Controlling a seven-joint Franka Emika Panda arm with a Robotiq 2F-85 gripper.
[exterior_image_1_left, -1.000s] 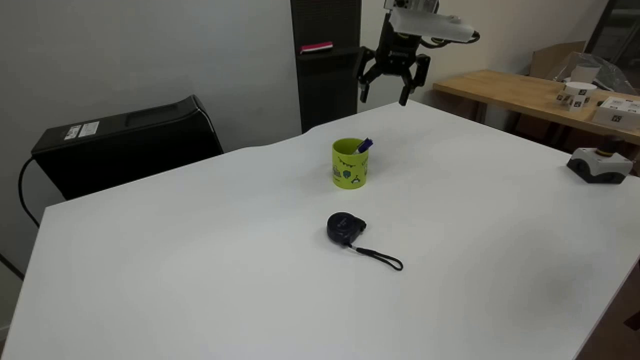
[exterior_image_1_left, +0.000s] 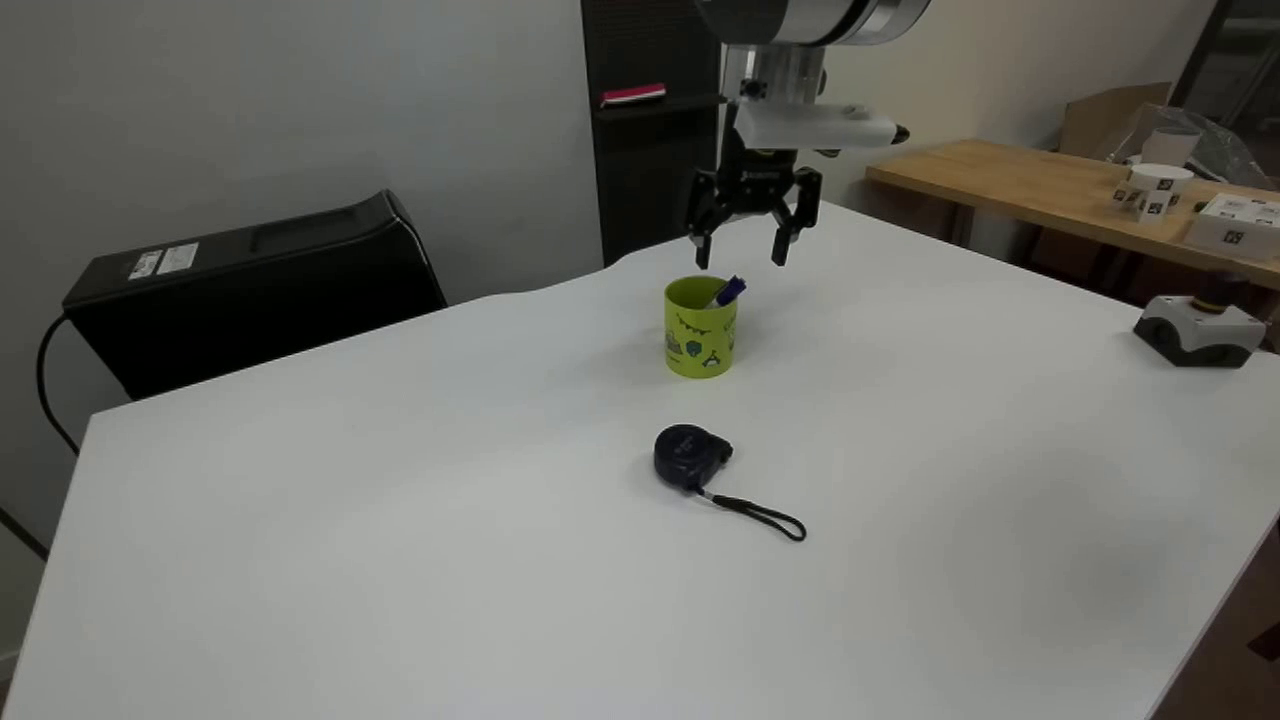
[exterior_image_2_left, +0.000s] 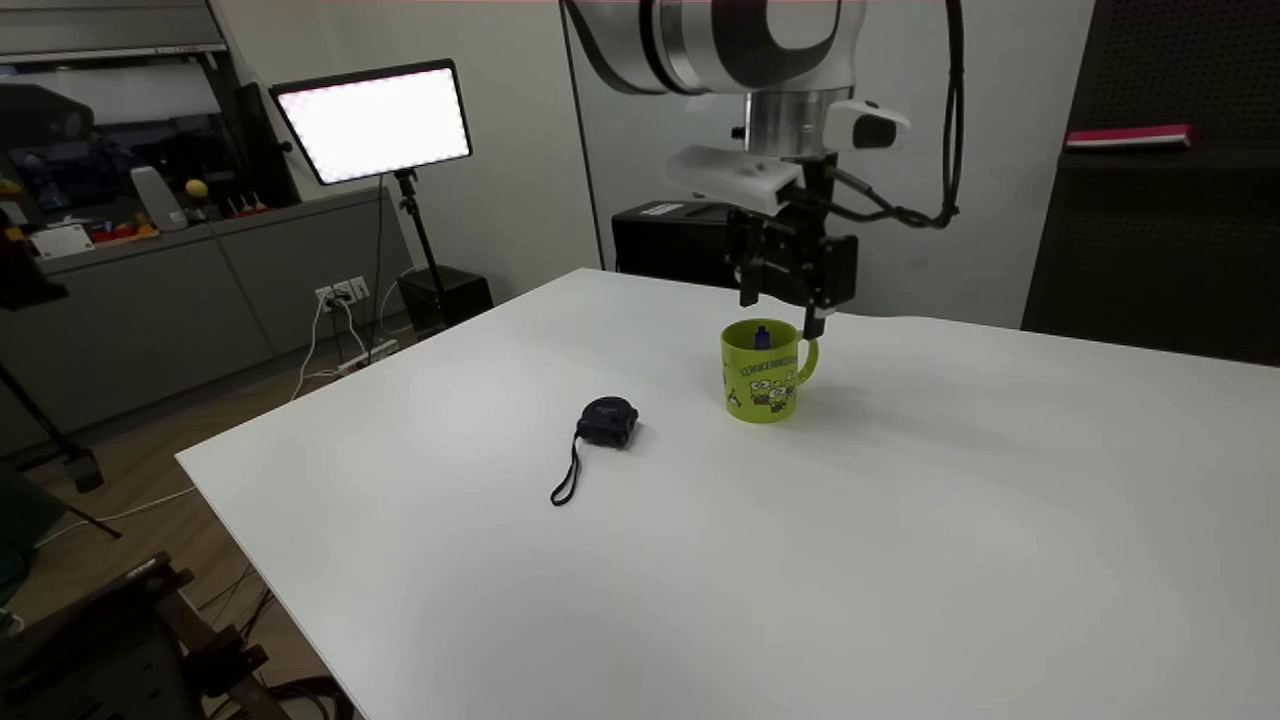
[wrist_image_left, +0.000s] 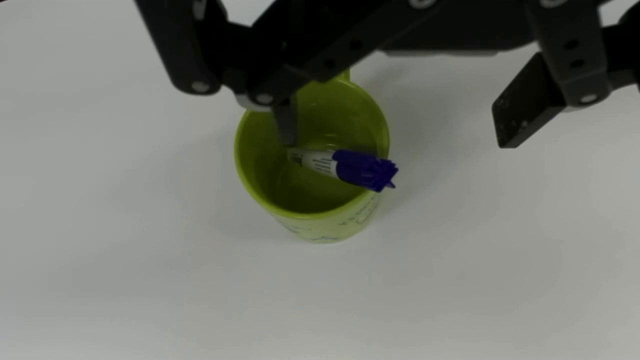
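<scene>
A lime-green mug (exterior_image_1_left: 690, 342) with printed pictures stands upright on the white table; its handle (exterior_image_2_left: 811, 358) shows in the second exterior view. A marker (wrist_image_left: 361, 170) with a purple-blue cap leans inside it, the cap sticking out past the rim in the wrist view. Just above the mug hangs my gripper (exterior_image_1_left: 743, 256), pointing down with its fingers wide apart and nothing between them. From the wrist, one finger (wrist_image_left: 286, 123) overlaps the mug's opening, while the other finger (wrist_image_left: 528, 102) is out to the right over bare table. Contact with the mug cannot be made out.
A dark tape measure (exterior_image_1_left: 689, 458) with a black wrist strap (exterior_image_1_left: 762, 514) lies in front of the mug. Far off on the right side sits a grey and black button box (exterior_image_1_left: 1200, 326). Most of the white table (exterior_image_1_left: 396, 516) is bare.
My gripper has come down and a little to the left in exterior view 1, nearer to the mug, staying open. The mug, marker and tape measure have not moved.
</scene>
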